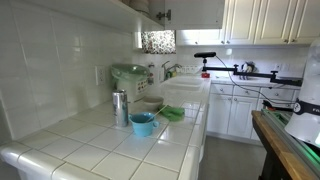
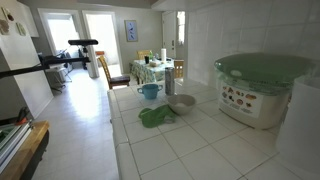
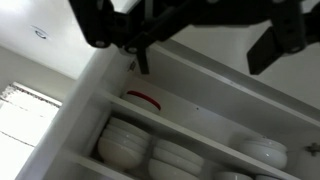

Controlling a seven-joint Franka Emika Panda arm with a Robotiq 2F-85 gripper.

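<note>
My gripper appears only in the wrist view, dark and blurred along the top, its fingers spread wide with nothing between them. Behind it are cupboard shelves holding stacked white bowls (image 3: 122,145) and a red-rimmed dish (image 3: 142,101). On the tiled counter sit a light-blue mug (image 1: 143,124), a silver canister (image 1: 121,109), a pale bowl (image 2: 181,102) and a crumpled green cloth (image 2: 157,116). The bowl stands beside the cloth. Neither exterior view shows the gripper.
A white bin with a green top (image 2: 255,95) stands against the wall. The open cabinet door (image 1: 199,14) hangs above the counter. Bare tiles (image 1: 100,150) lie in front of the mug. A wooden table edge (image 1: 285,145) is at the right.
</note>
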